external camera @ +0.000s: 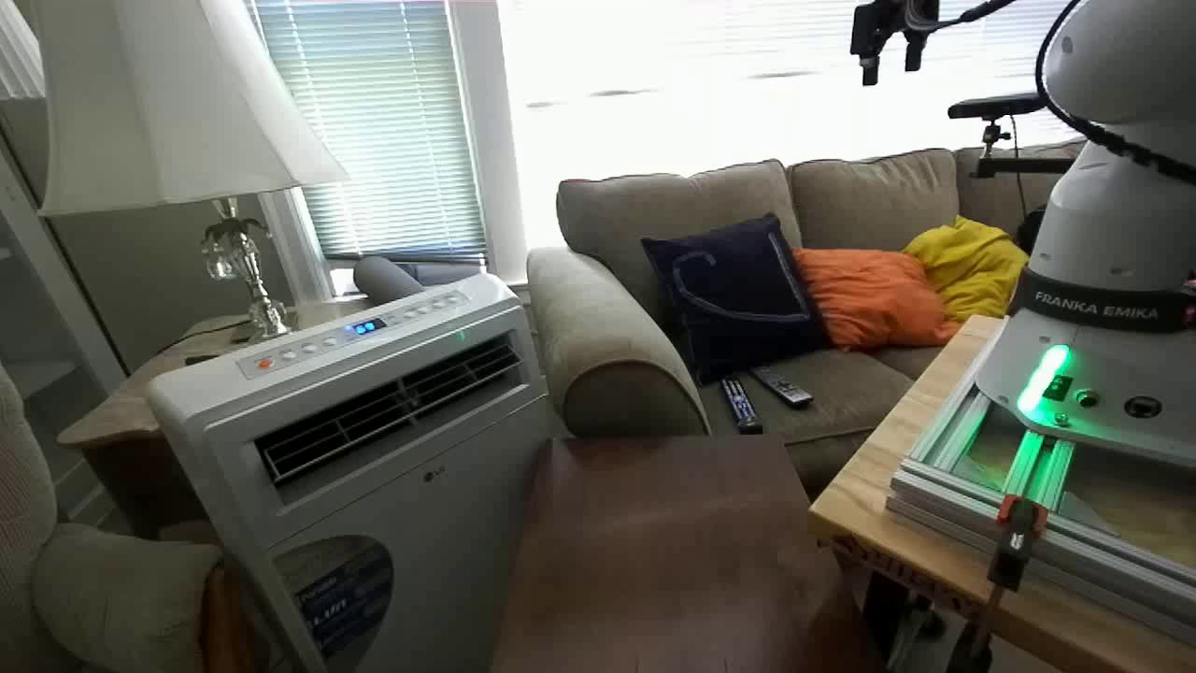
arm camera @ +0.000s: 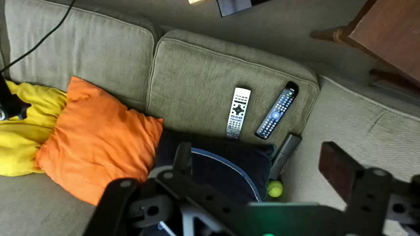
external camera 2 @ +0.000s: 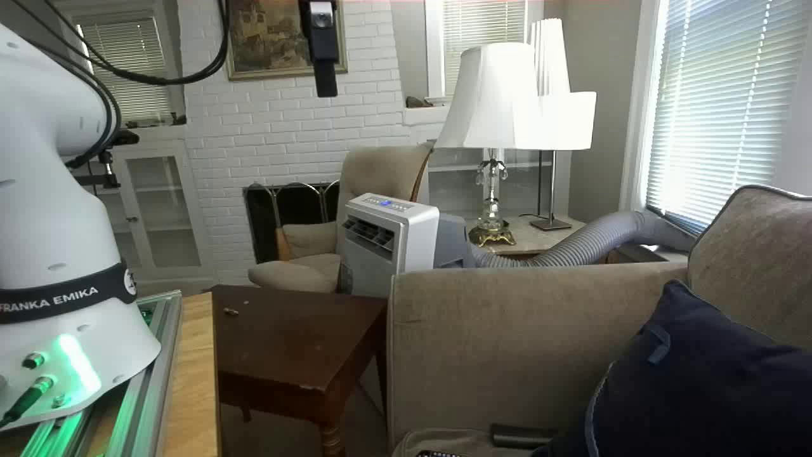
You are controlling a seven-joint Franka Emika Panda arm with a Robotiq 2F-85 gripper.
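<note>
High above the couch, my gripper is open, and nothing shows between its widely spaced fingers. Exterior view 1 has the gripper (external camera: 892, 67) against the bright window; in exterior view 2 it appears edge-on at the top. A silver remote (arm camera: 238, 112) and a black remote (arm camera: 277, 112) lie apart on the seat cushion, well below it. Near the armrest are a dark elongated object (arm camera: 284, 155) and a yellow-green ball (arm camera: 274, 188), both beside the navy pillow (arm camera: 224, 165). The gripper's body hides part of that pillow in the wrist view.
An orange pillow (arm camera: 102, 137) and a yellow pillow (arm camera: 27, 129) rest farther along the couch. Between my wooden bench (external camera: 897, 449) and the white air conditioner (external camera: 448, 538) stands a brown table (external camera: 673, 538), its visible top mostly clear. Lamps (external camera 2: 491, 99) stand behind.
</note>
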